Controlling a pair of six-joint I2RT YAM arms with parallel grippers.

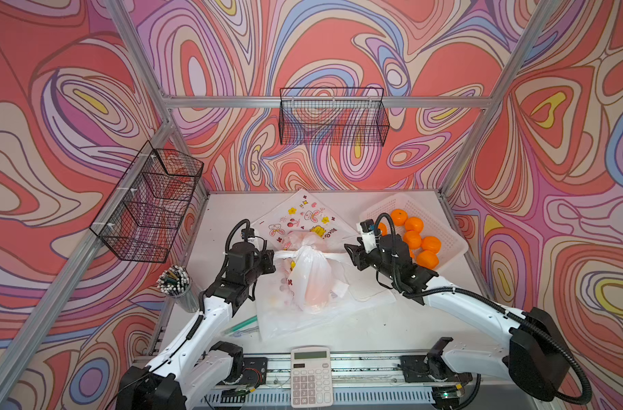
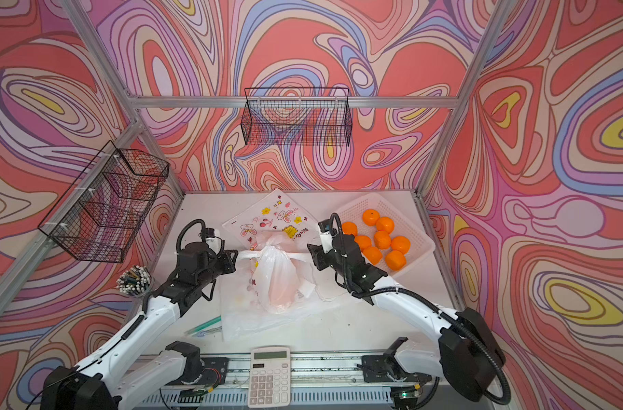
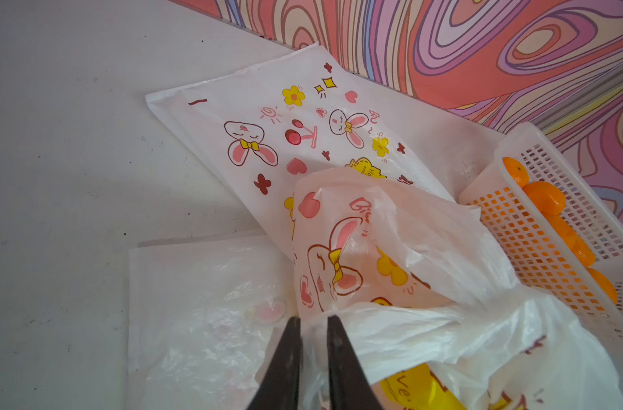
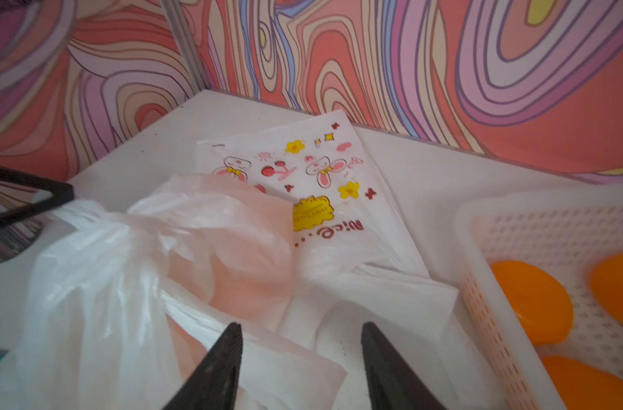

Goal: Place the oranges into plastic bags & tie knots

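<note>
A white bag [image 1: 313,280] printed with rabbits stands on the table, filled below and gathered at its neck. Two twisted handles stretch sideways from it. The left handle [image 3: 393,335] runs down between the fingers of my left gripper. Those fingers are a narrow gap apart. The right handle [image 4: 277,352] ends in the space between the fingers of my right gripper, which stand wide apart, nearer the right one. How firmly the neck is knotted cannot be told. Several oranges [image 2: 382,239] lie in the basket [image 1: 455,249].
Flat printed bags [image 3: 270,130] lie under and behind the filled bag. A teal pen [image 1: 243,324] rests at front left, near a pen cup [image 1: 188,298]. A calculator [image 1: 311,377] sits at the front edge. The front right table is clear.
</note>
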